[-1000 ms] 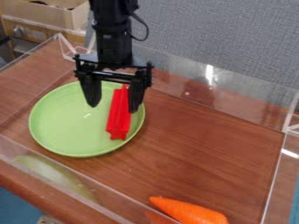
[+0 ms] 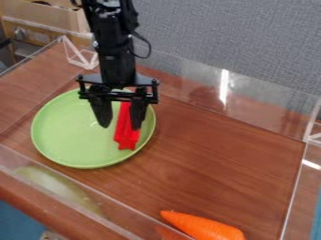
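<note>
My black gripper [image 2: 119, 112] hangs over a green plate [image 2: 69, 131], its two fingers spread apart, one on the plate's left-middle and the other at the right of a red block [image 2: 127, 136]. The red block is long and lies on the right part of the plate, its upper part partly hidden by the gripper. Whether the fingers touch the block is unclear. An orange carrot [image 2: 201, 226] lies at the front edge of the wooden surface [image 2: 232, 159].
Clear plastic walls border the surface along the back, right and front. A cardboard box [image 2: 38, 14] sits at the back left. The right half of the surface is mostly bare.
The gripper has moved down toward the plate and red block over the last second. The plate, block and carrot look unmoved.
</note>
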